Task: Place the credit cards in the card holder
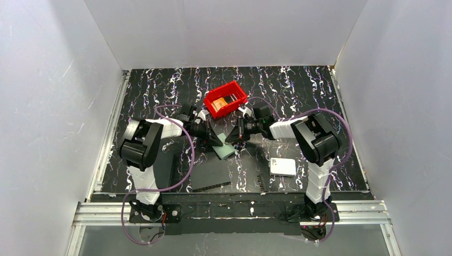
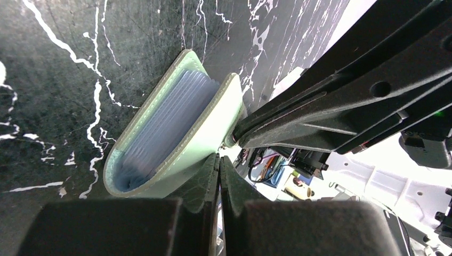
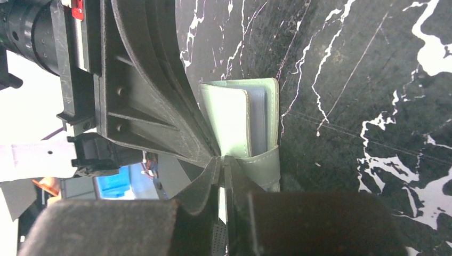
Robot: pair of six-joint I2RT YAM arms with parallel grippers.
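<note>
The pale green card holder (image 1: 224,150) lies on the dark marbled table between both arms. Its cover (image 2: 200,141) stands partly raised, and clear plastic sleeves (image 2: 165,120) show inside. My left gripper (image 1: 220,143) is shut with its tips right by the cover's edge; nothing shows between them. On the other side, my right gripper (image 1: 228,142) is shut too. A stitched strap (image 3: 264,166) of the holder runs up to the right fingertips; whether it is pinched there is hidden. Cards, one of them an orange card (image 1: 219,104), lie in the red bin (image 1: 211,109).
A white box (image 1: 282,167) sits at the right front. Dark flat pads (image 1: 210,175) lie along the front edge, with a small black strip (image 1: 260,182) to their right. Table behind the right arm is clear.
</note>
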